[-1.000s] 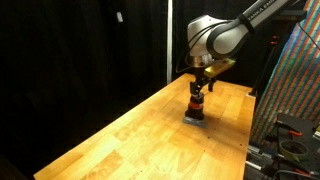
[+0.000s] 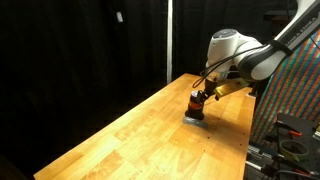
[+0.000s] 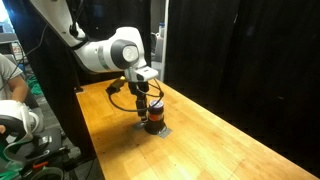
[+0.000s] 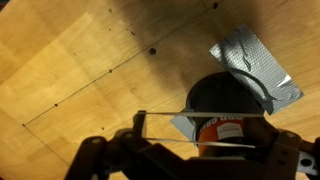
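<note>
A dark cylinder with a black top and an orange-red band (image 2: pixel 195 103) stands upright on the wooden table. Grey tape (image 4: pixel 262 75) lies at its foot on the wood. In the wrist view, the black top (image 4: pixel 218 92) is partly covered by my gripper. The fingers (image 4: pixel 128 148) are wide apart, and two thin pale strands (image 4: pixel 185 113) span the gap between them, like a stretched band. The strands cross in front of the cylinder. From outside, the gripper is beside and slightly above the cylinder; I cannot tell whether they touch.
Bare table (image 2: pixel 130 135) stretches away from the cylinder on the side opposite the arm. Loose dark cables (image 3: pixel 130 88) loop around the wrist. A dark stand with clutter (image 2: pixel 292 145) sits past the table's edge. Black curtains (image 2: pixel 80 60) hang behind.
In exterior view 1 the arm and gripper have shifted right and a little lower, from above the cylinder to its right side. The cylinder stays in place.
</note>
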